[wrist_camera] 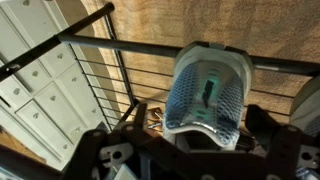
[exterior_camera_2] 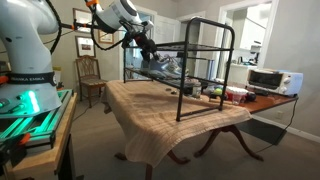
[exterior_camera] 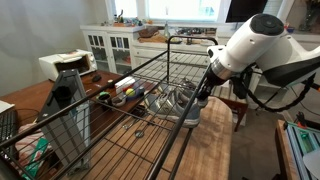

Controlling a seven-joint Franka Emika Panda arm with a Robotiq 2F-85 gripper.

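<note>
A grey-blue shoe (wrist_camera: pixel 207 95) with a pale rim and a green label inside lies below my gripper in the wrist view. The fingers stand apart, with one finger (wrist_camera: pixel 143 120) to the left of the shoe and the other (wrist_camera: pixel 260 122) to its right. From exterior view 1, the shoe (exterior_camera: pixel 192 112) appears at the near side of the black wire rack (exterior_camera: pixel 125 145), and my gripper (exterior_camera: pixel 202 92) is just above it. Whether either finger touches the shoe, I cannot tell. In exterior view 2 the gripper (exterior_camera_2: pixel 147 48) is at the rack's far end.
Black rack bars (wrist_camera: pixel 125 46) run close around the gripper. A table with a tan cloth (exterior_camera_2: pixel 150 120) lies under the rack. Several small items (exterior_camera: pixel 122 98) sit beyond the bars, and a toaster oven (exterior_camera_2: pixel 272 82) stands farther back.
</note>
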